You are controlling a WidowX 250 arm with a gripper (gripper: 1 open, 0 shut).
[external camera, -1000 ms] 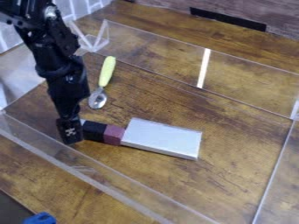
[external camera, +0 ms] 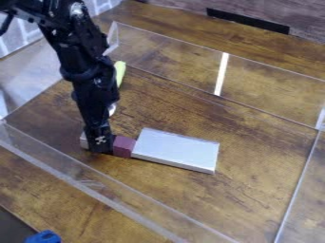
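My black gripper hangs low at the left of the wooden surface, over the dark handle end of a cleaver-like object with a maroon band and a silver rectangular blade. Whether the fingers hold the handle is unclear. A light green-handled spoon lies behind the arm, mostly hidden by it.
Clear plastic walls border the work area. A white strip lies toward the back. A blue object sits at the bottom left corner, outside the wall. The right of the surface is clear.
The gripper has moved right, from left of the handle to over it, now covering much of the dark handle and the spoon. The silver piece has not visibly moved.
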